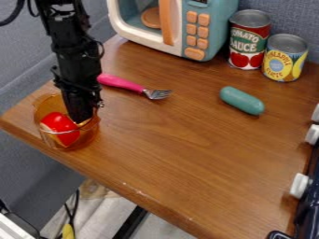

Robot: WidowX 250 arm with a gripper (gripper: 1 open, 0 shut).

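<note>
The black gripper [80, 105] points down into an amber glass bowl [65, 138] at the left end of the wooden table, with red and white items [60, 123] inside. Its fingers are partly hidden by the bowl and its contents, so I cannot tell whether they hold anything. A pink-handled fork [131, 86] lies behind the bowl to the right, and a teal cylindrical object [242, 100] lies right of centre.
A toy microwave [192, 28], a tomato can [248, 42] and a yellow can [285, 60] stand along the back. A dark appliance with white knobs [300, 201] is at the right edge. The table's middle [187, 149] is clear.
</note>
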